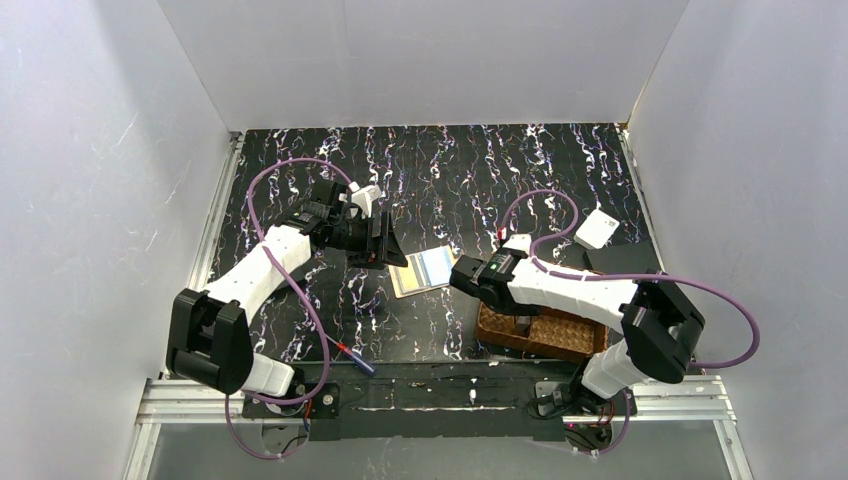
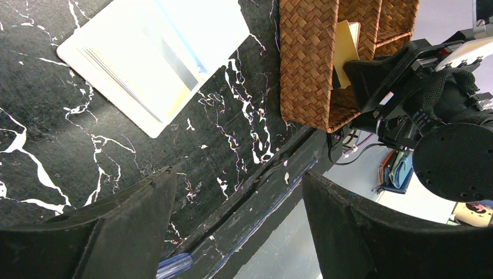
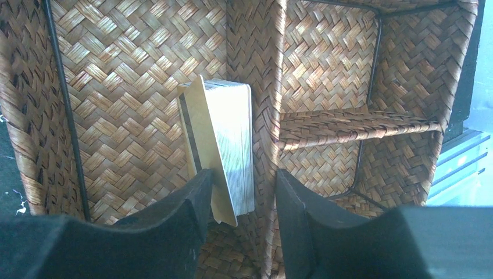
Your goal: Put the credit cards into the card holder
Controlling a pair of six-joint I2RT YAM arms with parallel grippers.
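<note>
A flat, pale open folder (image 1: 424, 270), apparently the card holder, lies mid-table; the left wrist view shows yellow, grey and light-blue areas on it. My left gripper is open at its left, with nothing between the fingers. In the woven basket, a stack of white-edged cards (image 3: 232, 139) stands on edge against a divider. One gold card (image 3: 203, 139) with a dark stripe leans away from the stack. Over the basket is my right gripper, fingers apart; its left finger (image 3: 197, 195) appears to touch the gold card, and its right finger overlaps the divider.
The brown woven basket (image 1: 560, 335) has several compartments, with the right arm above it. A white square object (image 1: 597, 229) and a dark flat piece (image 1: 625, 258) are at the right. A blue pen-like object (image 1: 357, 361) lies near the front edge. The back of the table is clear.
</note>
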